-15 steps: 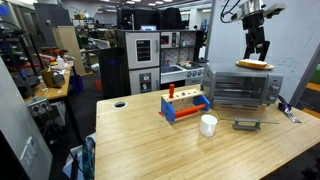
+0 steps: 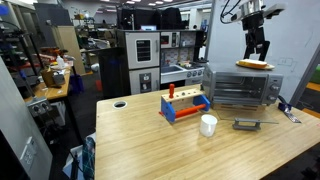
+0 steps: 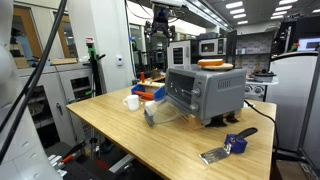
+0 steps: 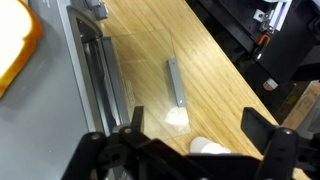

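Observation:
My gripper stands open and empty, its dark fingers [image 4: 117,152] wide apart at the bottom of the wrist view. In exterior view 1 the gripper [image 2: 257,52] hangs high, close above the silver toaster oven [image 2: 240,87]. The oven's glass door lies lowered over the table, with its grey handle [image 4: 176,82] at the outer edge. A slice of bread on a plain beige plate [image 2: 255,65] rests on top of the oven. A white mug [image 2: 208,125] stands on the table in front of the oven, partly in sight between the fingers in the wrist view.
A wooden block with a red peg and blue sides [image 2: 184,103] sits left of the oven. In exterior view 2, a blue object [image 3: 235,145] and a flat metal piece [image 3: 214,155] lie beside the oven. The wooden table's [image 2: 150,145] front left is mostly clear.

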